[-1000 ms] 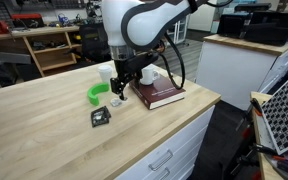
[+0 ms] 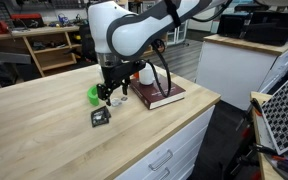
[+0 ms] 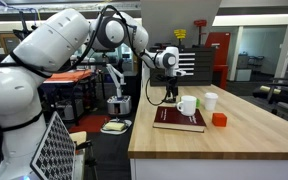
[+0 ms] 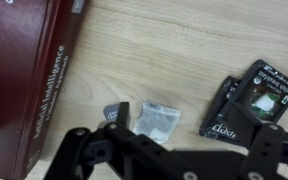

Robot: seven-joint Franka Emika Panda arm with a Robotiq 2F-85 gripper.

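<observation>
My gripper is open just above the wooden table, pointing down, with nothing held. Below its fingers lies a small silver-white packet with a dark piece beside it; the fingers partly cover that area in the wrist view. To the right in that view are overlapping black packets, also visible as a dark patch on the table in exterior view 1. A dark red book, its spine reading "Artificial Intelligence", lies to the left in the wrist view.
Close behind the gripper sits a green bowl. A white mug stands at the book, with a white cup and a red block nearby. The left part of the tabletop in exterior view 1 is bare.
In exterior view 1 the arm and gripper have shifted left, away from the book. They now cover the white cup behind them and more of the green bowl. The objects look unmoved.
</observation>
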